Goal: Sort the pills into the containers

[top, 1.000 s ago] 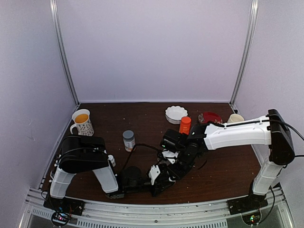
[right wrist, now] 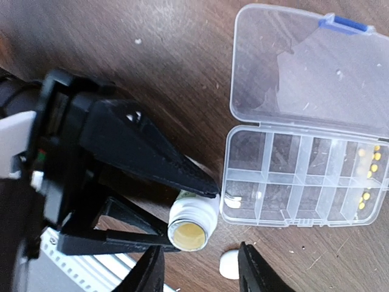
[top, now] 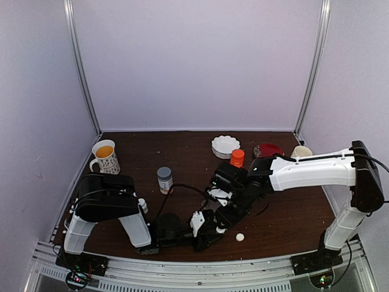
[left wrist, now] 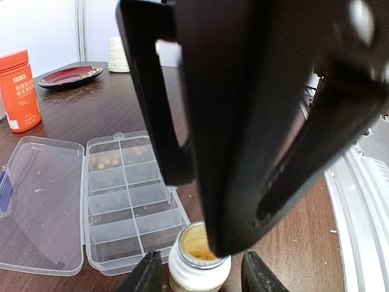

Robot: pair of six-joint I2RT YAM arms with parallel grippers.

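A white pill bottle (left wrist: pixel 197 267), its cap off and its mouth showing yellow-orange inside, sits between the fingers of my left gripper (top: pixel 217 231), which is shut on it. In the right wrist view the same bottle (right wrist: pixel 193 222) is tilted, mouth toward the camera. My right gripper hangs over that mouth with its fingers apart and nothing between them. The white cap (right wrist: pixel 229 264) lies on the table by one right fingertip. Close to the bottle is the clear pill box (right wrist: pixel 298 177), lid open, with yellow pills (right wrist: pixel 368 176) in end compartments.
An orange bottle (top: pixel 237 158), a white fluted dish (top: pixel 225 145) and a red plate (top: pixel 268 149) stand at the back. A grey-capped bottle (top: pixel 165 180) and a mug (top: pixel 106 157) are to the left. Bare table lies at the front right.
The right arm has shifted slightly to the right. A white cap now shows on the table beside the grippers, where bare table was before. My left arm looks still.
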